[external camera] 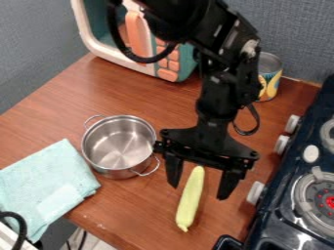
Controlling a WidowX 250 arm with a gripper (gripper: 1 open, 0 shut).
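My black gripper (200, 174) hangs low over the wooden counter (117, 225), its two fingers spread apart and open. Just below and between them lies a pale yellow corn cob (189, 203), upright along the counter, with nothing visibly held. To the left sits a steel pot (120, 145) with two handles. A light blue cloth (39, 184) lies at the counter's left edge.
A black stove (294, 210) with white knobs takes up the right side. At the back stand a mint and white toy appliance (92, 29) and a can (268, 73), partly behind my arm.
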